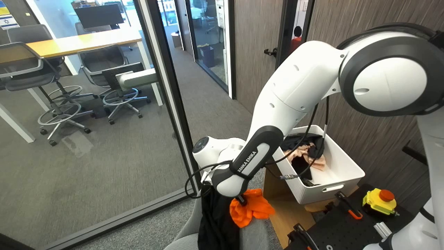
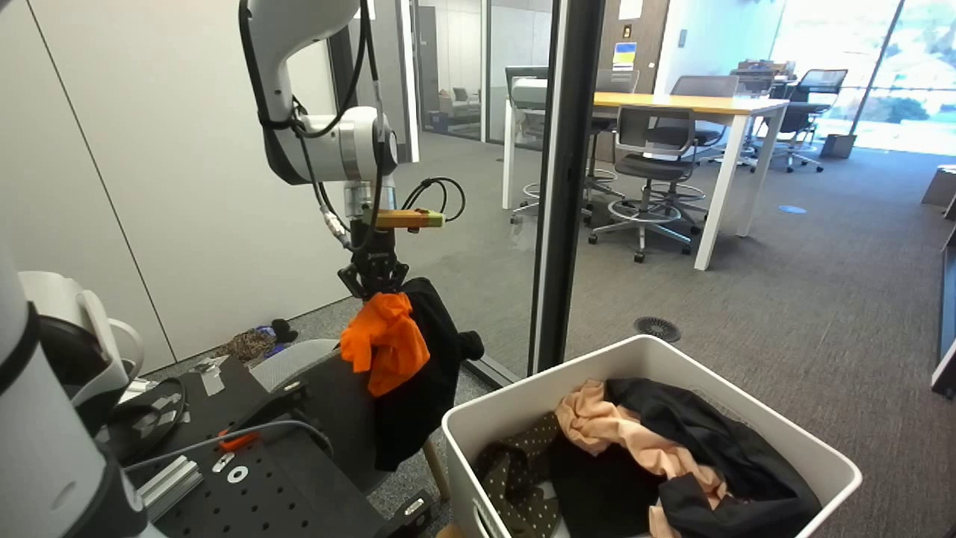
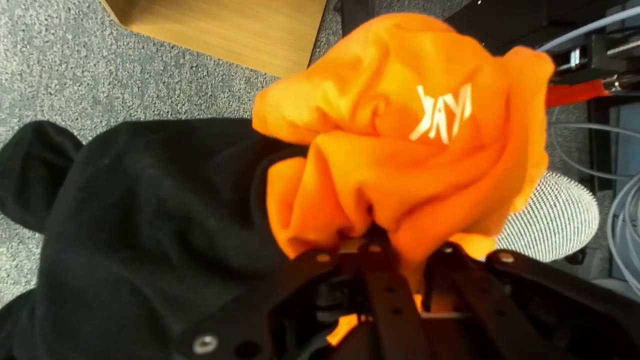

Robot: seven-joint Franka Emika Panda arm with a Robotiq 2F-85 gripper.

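An orange cloth with white lettering point(image 3: 384, 138) is bunched up at my fingertips in the wrist view. My gripper is shut on a fold of it, the fabric pinched between the two fingers. In exterior view 2 the orange cloth point(image 2: 385, 341) lies against a black garment point(image 2: 421, 376) draped over a grey chair, directly below the gripper point(image 2: 381, 291). The black garment point(image 3: 162, 204) spreads to the left of the orange cloth in the wrist view. From exterior view 1 the arm hides most of the gripper above the orange cloth point(image 1: 252, 208).
A white bin point(image 2: 762, 403) holding black, peach and dotted clothes stands beside the chair point(image 1: 254, 237). A black perforated board point(image 2: 269, 484) with clamps and a yellow-red emergency button point(image 1: 381, 201) lies nearby. A glass wall with a dark frame point(image 2: 569, 179) rises behind the chair.
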